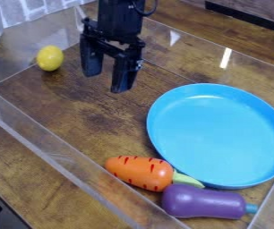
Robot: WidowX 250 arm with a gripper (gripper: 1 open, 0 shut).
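My black gripper (107, 68) hangs over the wooden table at the upper middle, its two fingers spread open with nothing seen between them. To its left lies a yellow lemon-like object (51, 58). A blue plate (218, 132) takes up the right side. In front, an orange carrot (137, 172) with dark stripes and a purple eggplant (203, 202) lie side by side.
Clear low walls border the table area (68, 116) along the left and front. Bare wood lies in the middle and left, and at the back right behind the plate.
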